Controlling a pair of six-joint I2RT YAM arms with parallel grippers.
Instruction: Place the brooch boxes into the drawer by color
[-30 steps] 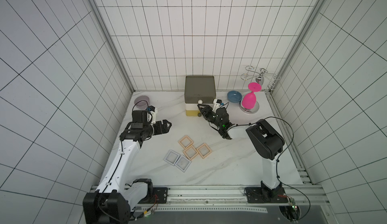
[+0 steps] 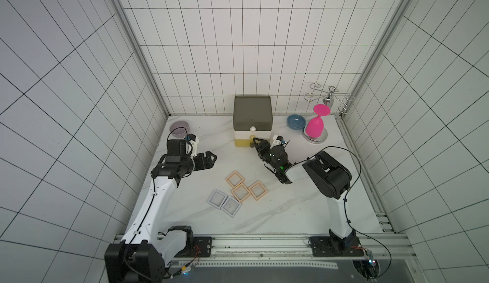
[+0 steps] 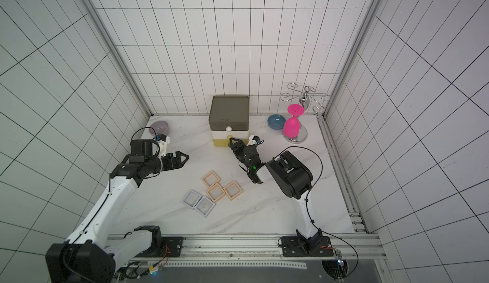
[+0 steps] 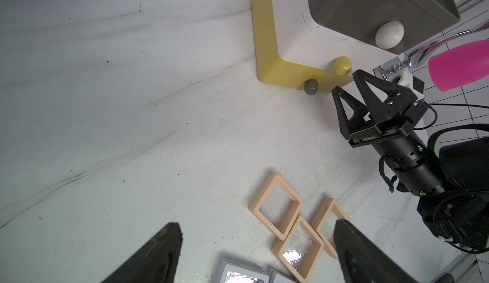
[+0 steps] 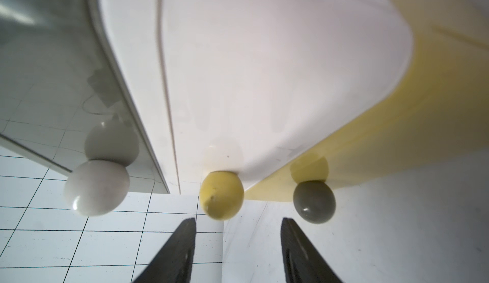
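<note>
A drawer cabinet with a grey top, a white drawer and a yellow drawer stands at the back middle, every drawer closed. Its white knob, yellow knob and grey knob show in the right wrist view. My right gripper is part open before the cabinet front, its fingers apart near the yellow and grey knobs, holding neither. Several orange-framed boxes and two grey-framed boxes lie flat on the table. At the left, my left gripper is open above the table, nothing between its fingers.
A purple bowl sits at the back left. Back right are a blue bowl, a pink glass and a metal rack. The table left of the boxes is largely clear.
Over the last second my right gripper has shifted slightly toward the table's front, lower against the cabinet face. The right forearm has swung a little left. The left arm and boxes have not moved.
</note>
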